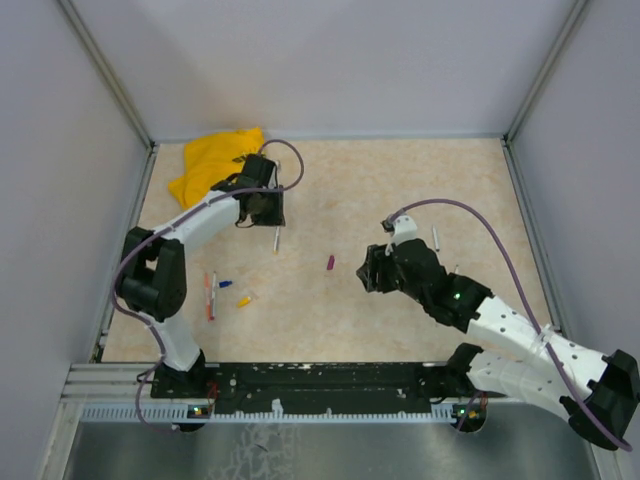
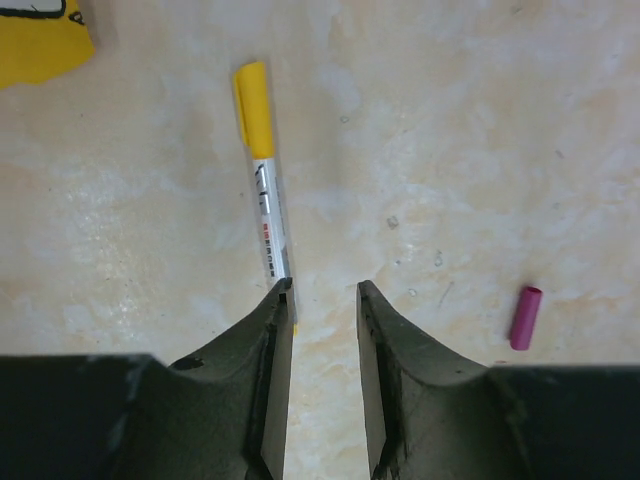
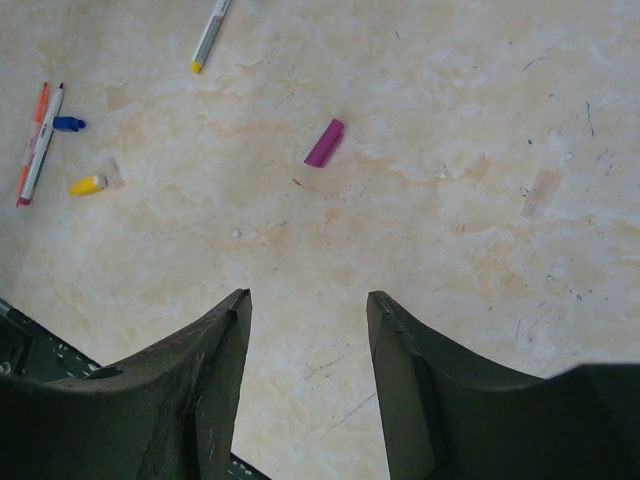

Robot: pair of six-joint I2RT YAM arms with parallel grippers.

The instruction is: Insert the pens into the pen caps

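A white pen (image 2: pixel 270 215) with a yellow cap (image 2: pixel 257 110) on its end lies flat on the table. Above it my left gripper is open, its fingers empty and clear of the pen. To the right of that pen lies a purple cap (image 3: pixel 324 143). My right gripper stands open over bare table, holding nothing. In the right wrist view, an orange pen (image 3: pixel 34 143) and a white pen with a magenta end (image 3: pixel 40 145) lie side by side at the left, near a blue cap (image 3: pixel 68 124) and a yellow cap (image 3: pixel 88 186).
A yellow cloth bag (image 1: pixel 215 165) lies at the back left, close to the left arm. White pens (image 1: pixel 435 238) lie by the right side, partly behind the right arm. The back middle of the table is bare.
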